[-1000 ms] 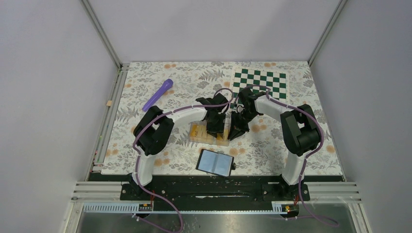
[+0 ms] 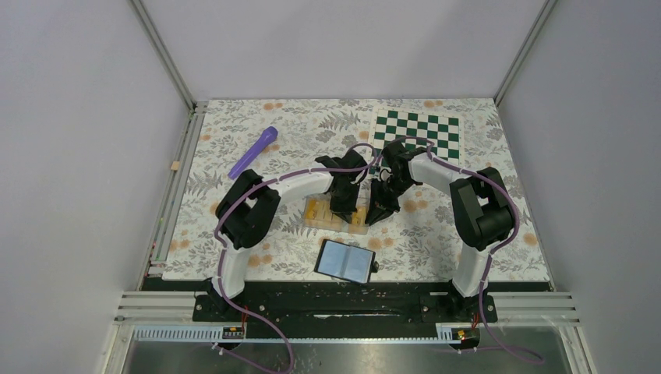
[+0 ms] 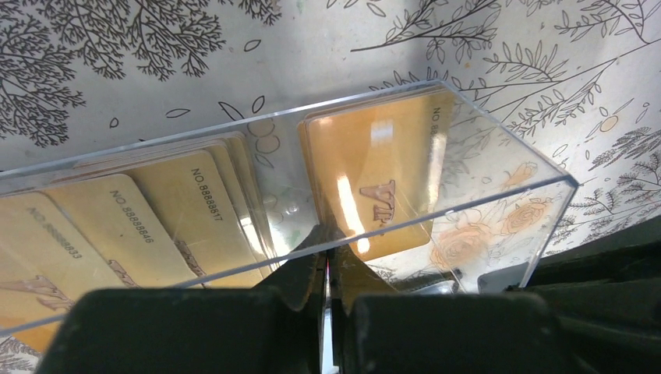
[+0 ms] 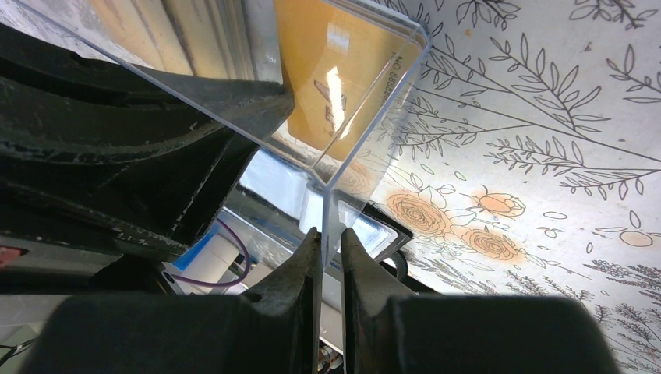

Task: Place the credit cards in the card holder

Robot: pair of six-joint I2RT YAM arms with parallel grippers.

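Note:
Gold credit cards lie in a clear box (image 3: 549,181) in mid-table: an overlapping group (image 3: 148,210) at one end, and a separate gold card (image 3: 374,167) at the other. My left gripper is shut, its tips at the box's near edge, beside the separate card's lower left part. Nothing plainly shows between those tips. In the right wrist view, my right gripper is shut on the clear box's corner, with the plastic wall between its fingers. The dark-edged card holder (image 2: 344,260) lies open near the table's front edge, its pale sleeves facing up.
Back left lies a purple stick-like object (image 2: 253,153). A green-and-white checkered board (image 2: 444,136) sits at the back right, partly behind the right arm. Both arms meet closely over the clear box. Bare patterned tabletop surrounds the card holder's left side.
Over the last second my left gripper has shifted very slightly to the left over the box. The right arm, the box and the card holder look unmoved.

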